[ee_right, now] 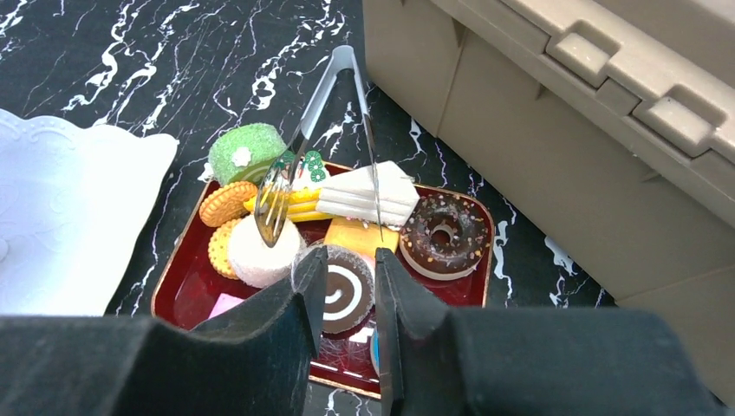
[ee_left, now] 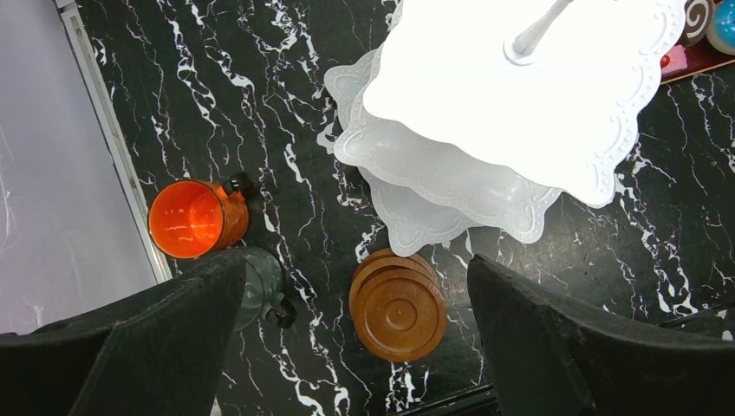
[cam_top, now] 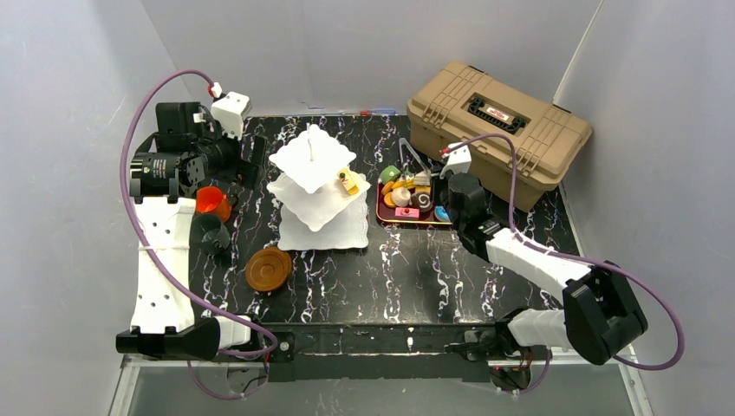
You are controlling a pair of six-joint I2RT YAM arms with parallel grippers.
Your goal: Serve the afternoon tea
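A white three-tier stand (cam_top: 305,161) stands mid-table, a yellow piece (cam_top: 347,181) on its middle tier. A red tray (ee_right: 178,303) holds a donut (ee_right: 442,251), swirl cake, white bun, biscuits and other sweets. Metal tongs (ee_right: 334,65) lie across the sweets. My right gripper is just in front of the tongs over the tray, fingers part open with nothing between them. My left gripper stands open high over the left side, above an orange mug (ee_left: 187,227), a green-grey mug (ee_left: 260,295) and stacked brown saucers (ee_left: 399,316).
A large tan case (cam_top: 498,130) fills the back right, beside the tray. Walls enclose the table at left, back and right. The front centre and right of the tabletop (cam_top: 416,277) are clear.
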